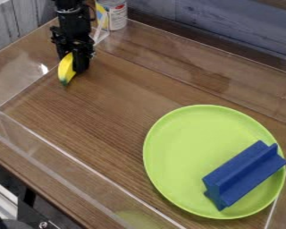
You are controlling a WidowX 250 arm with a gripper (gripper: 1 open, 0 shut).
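The black gripper [71, 55] reaches down at the upper left of the camera view, shut on a yellow banana-like object [65, 70], which is held low at the wooden surface; whether it touches the surface I cannot tell. The gripper partly hides the yellow object.
A green plate [188, 156] fills the lower right, with a blue block [243, 175] on it. A white can [113, 16] stands at the back beside the arm. The middle of the wooden surface [133, 85] is clear. Low walls edge the surface.
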